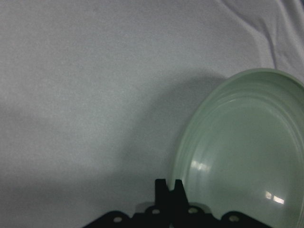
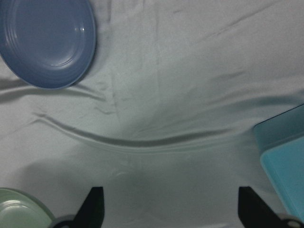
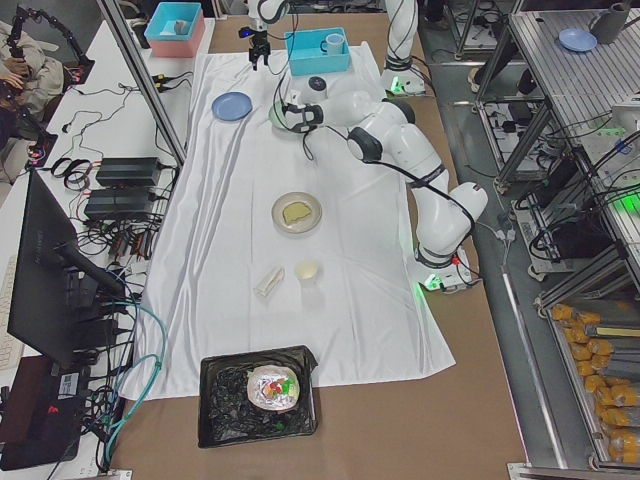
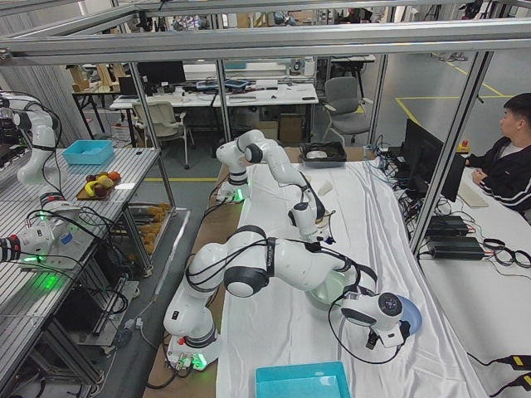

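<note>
In the left wrist view my left gripper is shut on the rim of the green plate (image 1: 242, 147); in the camera left view the arm's wrist partly hides this plate. My right gripper stands open above the cloth, empty, between the green plate and the blue bin (image 2: 285, 171). The blue plate (image 2: 45, 35) lies on the white cloth, toward the upper left of the right wrist view.
A beige plate (image 3: 296, 225) with a yellow piece, a pale cup (image 3: 306, 270) and a clear item (image 3: 268, 281) lie mid-cloth. A black tray (image 3: 220, 420) is at the near edge. Cloth between these is clear.
</note>
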